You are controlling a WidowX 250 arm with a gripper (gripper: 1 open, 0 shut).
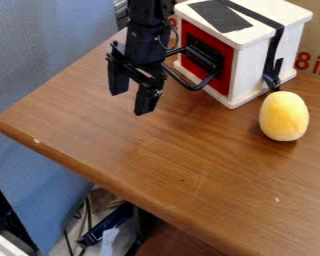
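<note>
A black robot gripper hangs over the back left of the wooden table, its two fingers pointing down and apart, with nothing seen between them. It stands just left of a white box with a red front panel, black straps and a black handle or bar that the arm partly overlaps. A yellow oval object, like a soft fruit or egg, sits to the right, in front of the box.
A cardboard box stands behind at the right. Blue padded material borders the table on the left, with clutter below its edge. The front and middle of the table are clear.
</note>
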